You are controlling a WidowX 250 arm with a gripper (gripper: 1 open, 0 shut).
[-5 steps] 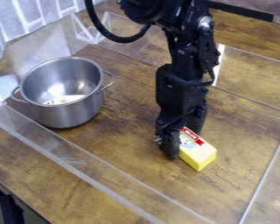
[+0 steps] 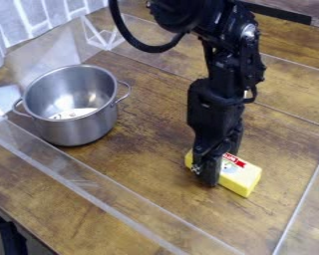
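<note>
A yellow block (image 2: 239, 178) with a red and white label lies on the wooden table at the lower right. The black gripper (image 2: 211, 160) is down over its left end, fingers at the block, appearing shut on it; the fingertips are partly hidden by the dark wrist and the block.
A steel pot (image 2: 71, 120) with two handles stands at the left, with something white inside. The wooden table (image 2: 123, 189) is clear around the block and between it and the pot. Clear tape strips cross the table. A pale fabric or panel is at the upper left.
The gripper and the yellow block have shifted a little to the right and toward the front of the table. The pot has not moved.
</note>
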